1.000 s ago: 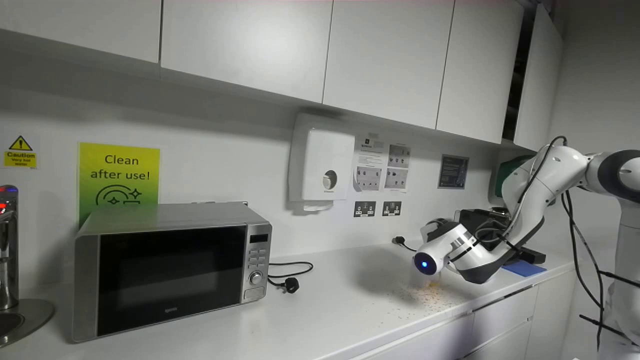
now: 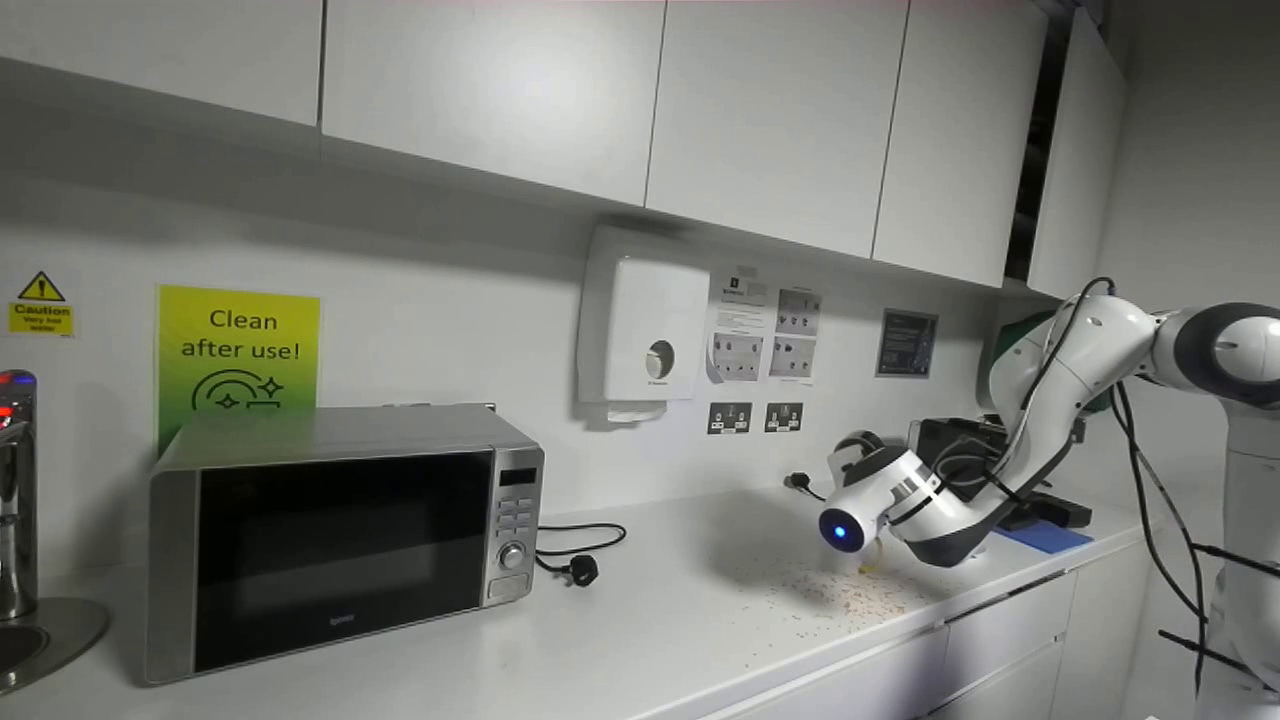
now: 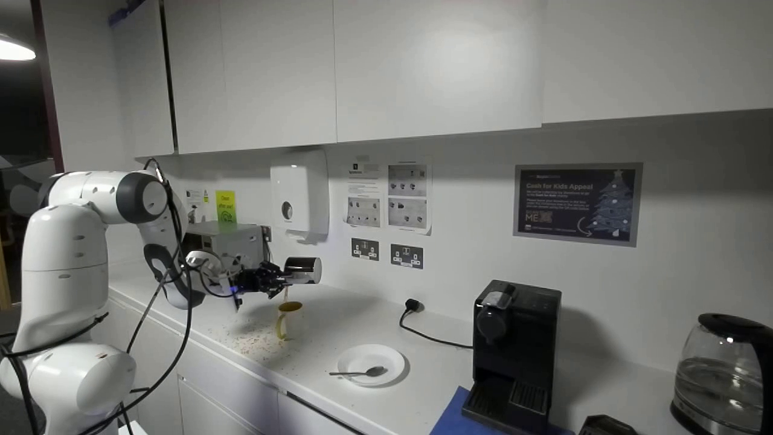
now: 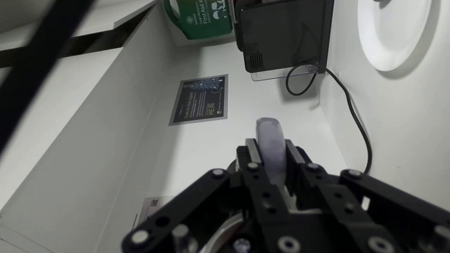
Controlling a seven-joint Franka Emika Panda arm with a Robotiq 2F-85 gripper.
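Note:
In exterior view 2, my gripper (image 3: 279, 278) is shut on the handle of a dark and white cup (image 3: 302, 269), which lies tipped on its side in the air. Below it a yellow mug (image 3: 290, 319) stands upright on the counter, with a thin pale streak (image 3: 286, 293) between the two. The wrist view shows the pale handle (image 4: 271, 139) pinched between the fingers; most of the cup's body is hidden there. Small bits (image 3: 255, 341) lie scattered on the counter around the mug's left side.
Right of the mug sits a white plate (image 3: 351, 360) with a spoon (image 3: 374, 371) on it. Beyond stand a black coffee machine (image 3: 518, 348) and a glass kettle (image 3: 717, 384). A microwave (image 2: 348, 540) occupies the other end; the counter between (image 2: 684, 564) is mostly clear.
In exterior view 1 the arm has shifted a little to the left, and its wrist end sits at about the same height. A bit of yellow shows beneath it now.

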